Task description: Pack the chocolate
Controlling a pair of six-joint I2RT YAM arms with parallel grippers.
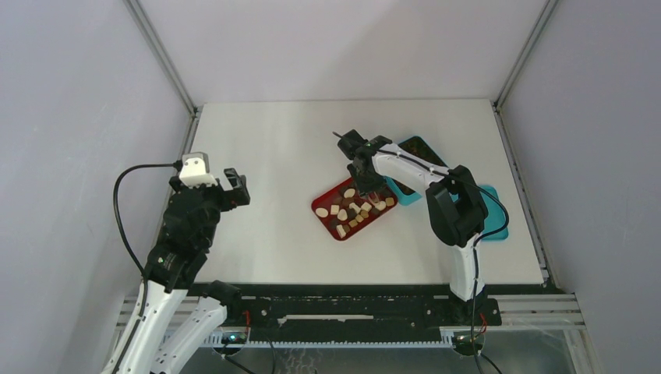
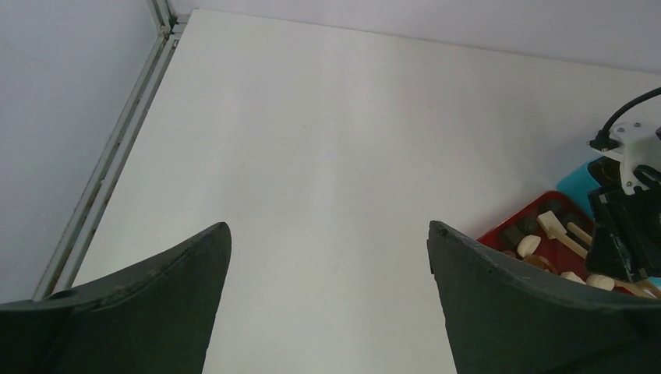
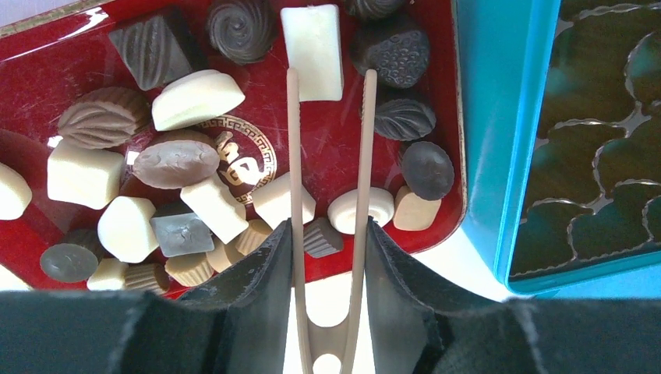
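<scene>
A red tray (image 1: 331, 227) of assorted dark, milk and white chocolates lies mid-table, right of centre. Beside it is a blue box (image 3: 507, 93) with a dark moulded insert (image 3: 585, 164). My right gripper hangs over the tray, its long tong tips apart, either side of the lower part of a white rectangular chocolate (image 3: 315, 43); whether they touch it is unclear. My left gripper is open and empty above the left of the table.
A second blue container (image 1: 495, 230) lies at the right edge, partly behind the right arm. The left half of the table (image 1: 257, 179) is clear.
</scene>
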